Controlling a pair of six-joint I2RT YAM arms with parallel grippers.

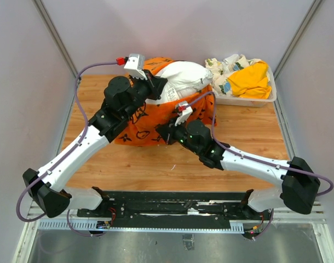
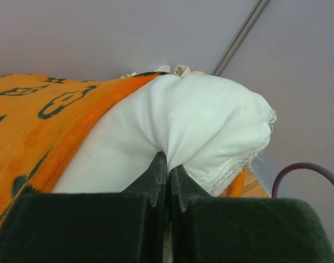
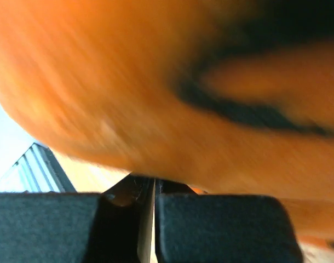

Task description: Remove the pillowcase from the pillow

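Observation:
The white pillow [image 2: 211, 118] bulges out of the mouth of the orange pillowcase [image 1: 156, 118], which has dark printed motifs. Folds of white cloth run together at the tips of my left gripper, which is shut on the pillow. In the top view that gripper is at the pillow's left side. My right gripper is shut by the pillowcase's near edge. Blurred orange cloth fills most of the right wrist view and comes down to its fingertips; whether any is pinched between them cannot be made out.
A white bin [image 1: 249, 102] with patterned cloths and a yellow cloth [image 1: 249, 82] stands at the back right. Bare wooden table [image 1: 128, 170] lies in front of the pillowcase and to its right. Grey walls enclose the sides and back.

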